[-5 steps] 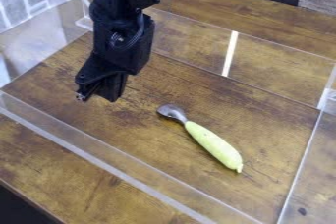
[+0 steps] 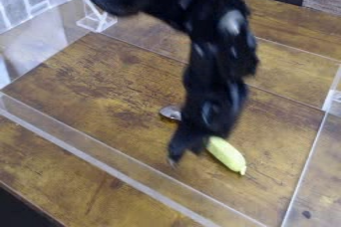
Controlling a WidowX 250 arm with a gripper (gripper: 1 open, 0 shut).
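A spoon with a pale green handle (image 2: 228, 155) lies on the wooden table inside a clear-walled enclosure, its metal head (image 2: 170, 113) pointing toward the upper left. My black gripper (image 2: 186, 147), blurred, hangs over the spoon's middle, hiding part of it. The fingertips are near the handle's upper end; whether they stand open or shut is not clear, and I cannot tell whether they touch it.
Clear walls (image 2: 100, 159) border the wooden surface (image 2: 87, 92) on several sides. The left and back right parts of the surface are bare.
My arm has swung right and down from the left part of the surface to over the spoon, which now is partly hidden. The spoon looks unmoved.
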